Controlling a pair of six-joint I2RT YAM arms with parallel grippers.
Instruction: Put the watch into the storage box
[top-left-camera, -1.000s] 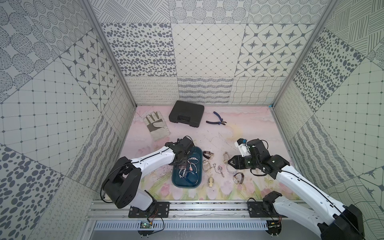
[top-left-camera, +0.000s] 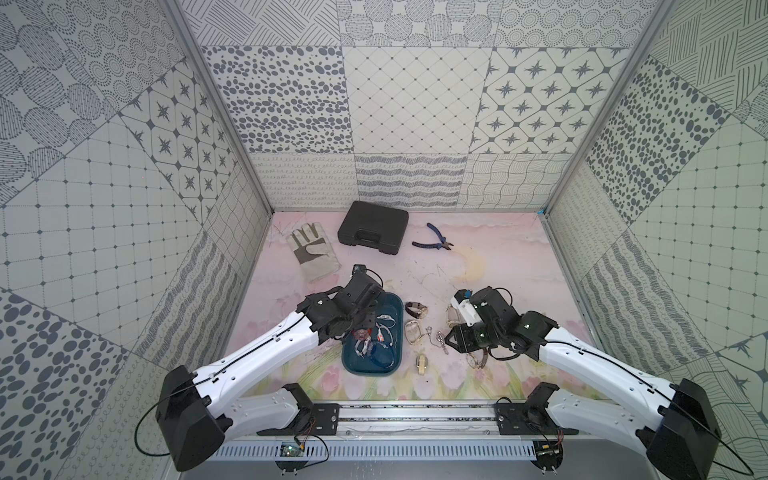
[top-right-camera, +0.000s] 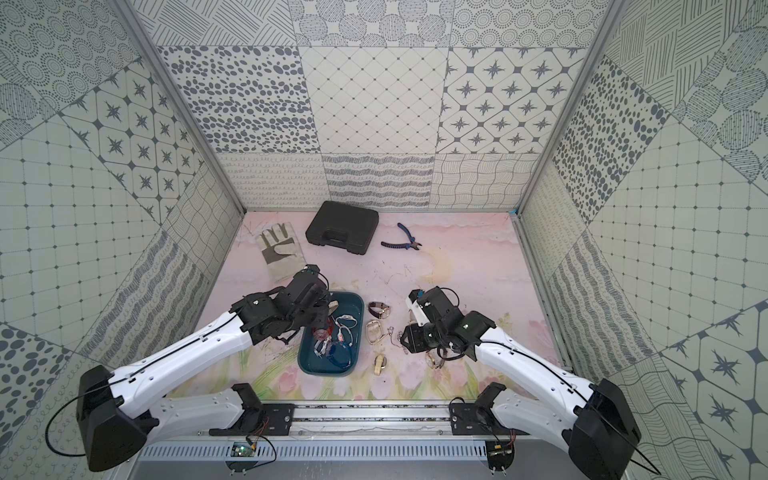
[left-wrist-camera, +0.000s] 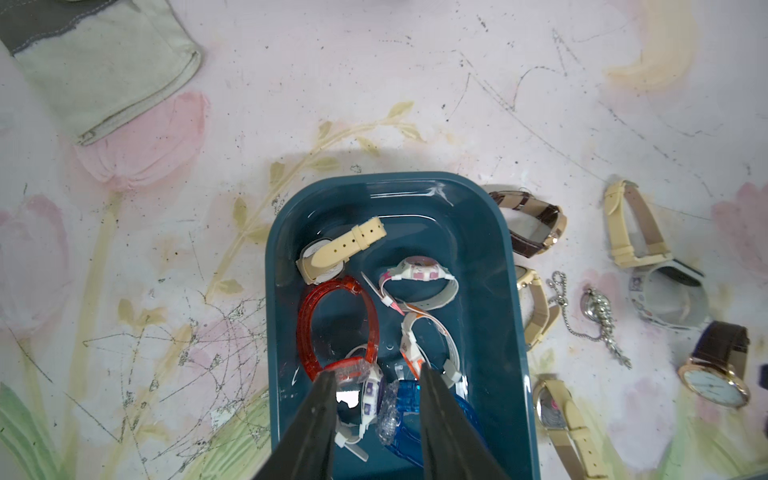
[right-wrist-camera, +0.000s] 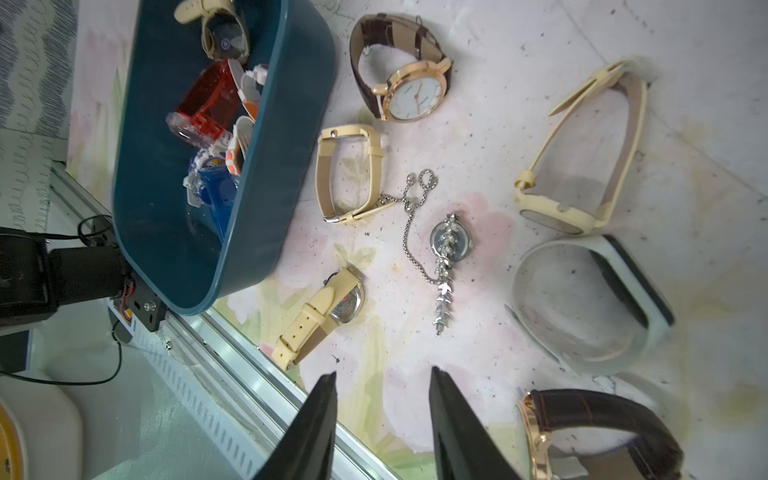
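Note:
The dark blue storage box (left-wrist-camera: 276, 304) holds several watches, among them a red one (left-wrist-camera: 304, 328), a blue one (left-wrist-camera: 408, 440) and a cream-strapped one (left-wrist-camera: 345, 246). Over the box, my left gripper has its fingers apart and nothing between them. My right gripper stands open and empty above the table. Several watches lie outside the box: a brown-strapped one (right-wrist-camera: 414, 94), a cream band (right-wrist-camera: 373, 160), a cream-strapped one (right-wrist-camera: 316, 316), a silver chain watch (right-wrist-camera: 442, 264), another cream one (right-wrist-camera: 624, 152), a pale band (right-wrist-camera: 552, 352) and a dark-brown one (right-wrist-camera: 600, 412).
A black case (top-left-camera: 373, 227), blue-handled pliers (top-left-camera: 433, 237) and a grey-white glove (top-left-camera: 313, 249) lie towards the back. Bare table is at the back right. A metal rail (top-left-camera: 416, 413) runs along the front edge.
The left arm has swung, its elbow moving towards the left front, while its gripper stays over the box and rises. My right gripper has shifted left, over the loose watches.

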